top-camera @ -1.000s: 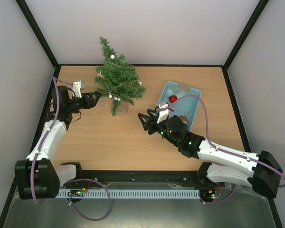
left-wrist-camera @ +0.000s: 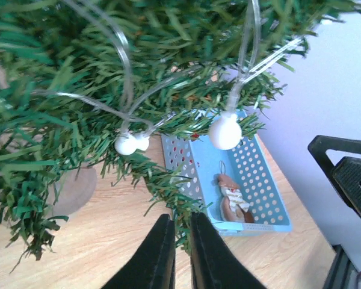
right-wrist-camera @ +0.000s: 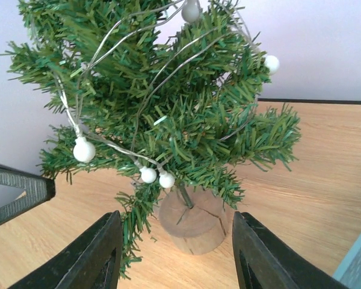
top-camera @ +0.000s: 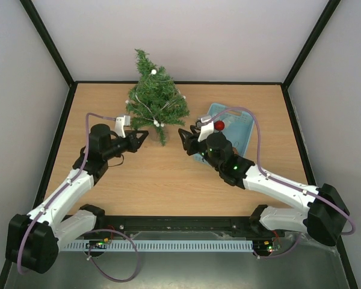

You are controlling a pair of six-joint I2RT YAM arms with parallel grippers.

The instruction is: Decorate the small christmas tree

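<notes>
The small green Christmas tree stands at the back of the table on a round wooden base, wound with wire bearing white bulbs. To its left front, my left gripper is slightly open, its fingers close together; a drooping branch shows just beyond the tips. My right gripper is partly open in front of the tree, with nothing between its fingers. A blue basket at the right holds a red ball and a brown figure ornament.
My right arm covers part of the basket in the top view. Free tabletop lies in front of the tree between the arms. Walls bound the table at the back and sides.
The left gripper has moved right, toward the tree's lower front. The tree stands slightly further right than about a second ago. The right gripper moved a little right and toward the back.
</notes>
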